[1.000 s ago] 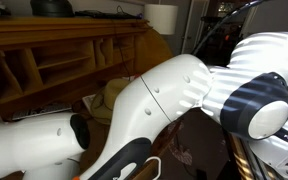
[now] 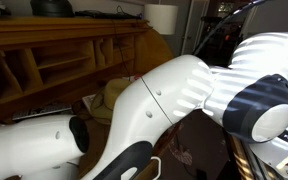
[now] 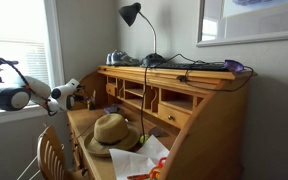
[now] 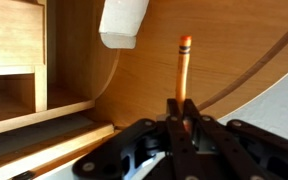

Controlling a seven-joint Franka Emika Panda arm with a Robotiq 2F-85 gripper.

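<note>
In the wrist view, an orange crayon-like stick with a dark band near its tip stands up from between the fingers. My gripper is shut on its lower end. The second exterior view shows the gripper small and dark at the far left end of the wooden desk, where the stick is too small to make out. In the first exterior view, white arm links fill the foreground and the gripper cannot be seen.
A white object sits near the desk's cubbyholes. On the desk lie a brown hat, white paper and an orange item. A lamp and shoes stand on top. A chair is in front.
The arm link at lower left in the first exterior view has shifted slightly left and down. The desk and hat look unmoved.
</note>
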